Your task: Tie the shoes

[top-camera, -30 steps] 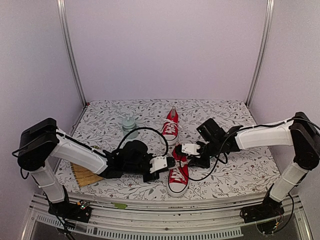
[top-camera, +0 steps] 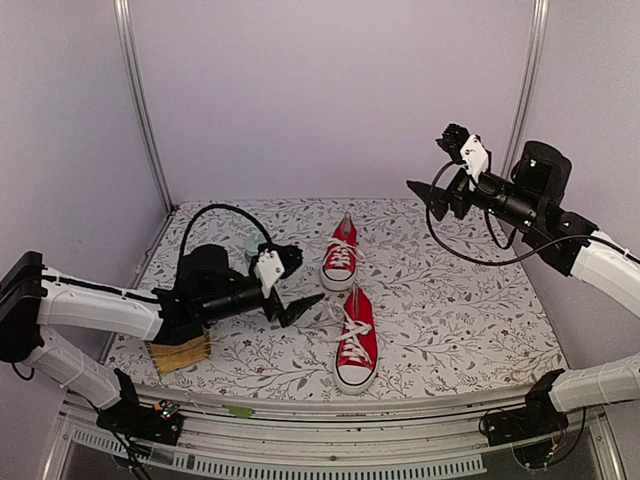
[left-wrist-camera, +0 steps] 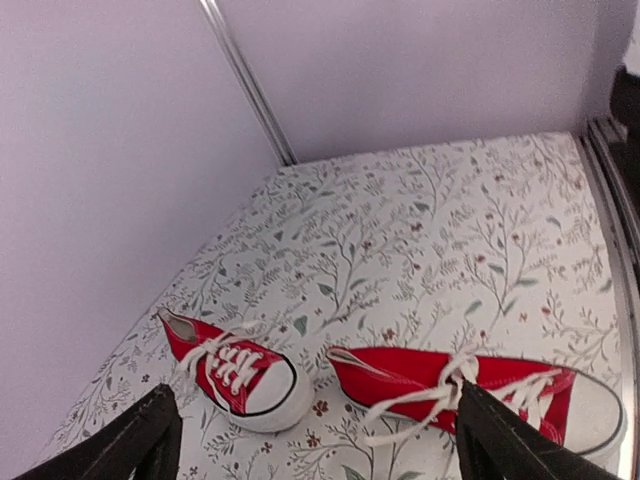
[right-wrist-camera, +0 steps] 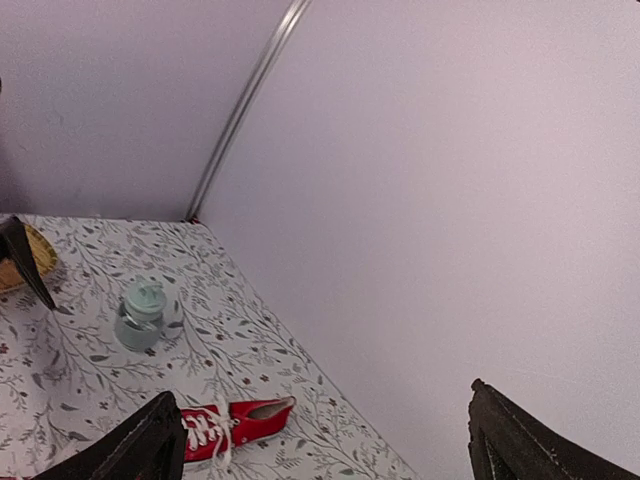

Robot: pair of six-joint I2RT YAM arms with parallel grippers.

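Two red shoes with white laces and white toes stand on the patterned table, toes toward the front. The near shoe [top-camera: 357,345] has laces [left-wrist-camera: 445,392] lying across its opening, with loose ends to the sides; whether they are knotted I cannot tell. Behind it is the far shoe [top-camera: 340,255], which also shows in the right wrist view as a red shoe [right-wrist-camera: 250,420]. My left gripper is open and empty, raised just left of the shoes. Open and empty too, my right gripper hangs high toward the back right, away from both shoes.
A pale jar [right-wrist-camera: 140,318] stands at the back left, mostly behind my left arm in the top view. At the front left lies a woven basket [top-camera: 180,352]. The table's right half is clear. Walls close the back and sides.
Both grippers were at the near shoe's laces. The right one has pulled away to the right and up; the left has lifted back and leftward. The shoes stay in place.
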